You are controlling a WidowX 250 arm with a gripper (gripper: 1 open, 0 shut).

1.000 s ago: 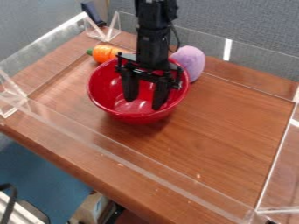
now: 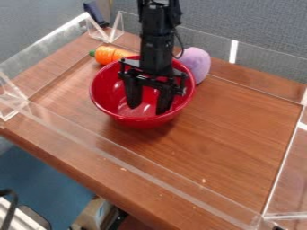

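Note:
My black gripper (image 2: pixel 149 88) hangs down from the top centre into a red bowl (image 2: pixel 142 113), its two fingers spread apart inside the bowl. I see nothing clearly held between them, though the bowl's floor is partly hidden behind the gripper. Just behind the bowl lie an orange carrot (image 2: pixel 110 54) at the left and a purple round object (image 2: pixel 197 65), perhaps an eggplant, at the right.
The wooden table (image 2: pixel 216 153) is clear to the right and in front of the bowl. Clear low walls edge it on several sides. Cables and a small box sit beyond the lower left edge.

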